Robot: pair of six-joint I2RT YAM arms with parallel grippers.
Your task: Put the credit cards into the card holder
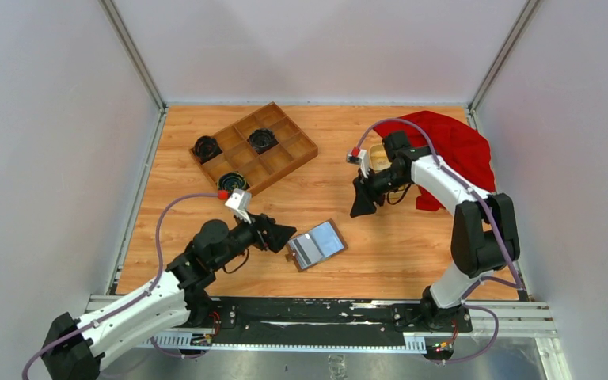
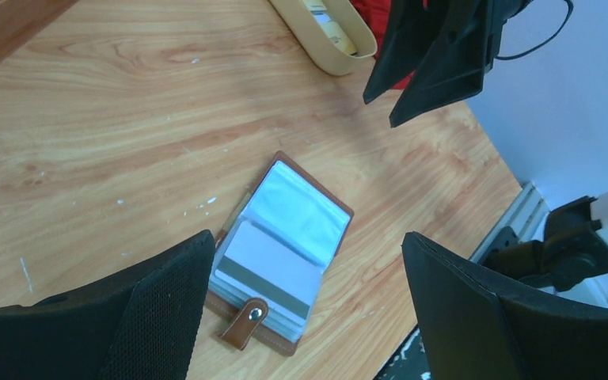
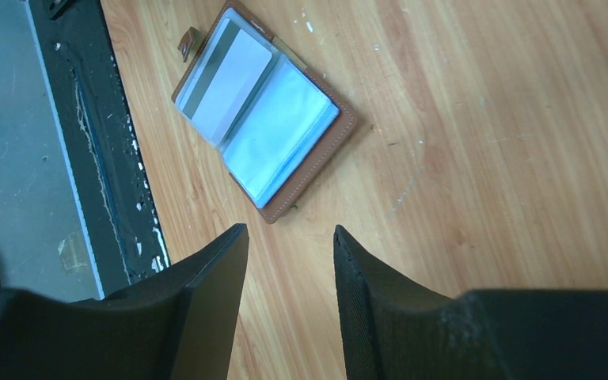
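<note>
An opened brown card holder (image 1: pixel 317 245) with clear sleeves lies flat on the table between the arms. In its sleeve at the snap-strap end sits a pale card with a dark stripe (image 2: pixel 263 284); the other sleeve shows plain light blue. My left gripper (image 1: pixel 286 240) is open above the holder's left side, its fingers (image 2: pixel 154 313) wide apart and empty. Right of the holder and clear of it, my right gripper stands part open, with bare wood showing between its fingers. A tan container (image 2: pixel 324 36) by the right gripper has what look like cards inside.
A wooden compartment tray (image 1: pixel 287 161) holding several dark coils stands at the back left. A red cloth (image 1: pixel 461 150) is bunched at the back right. Bare tabletop lies around the holder, with the table's front edge close to it.
</note>
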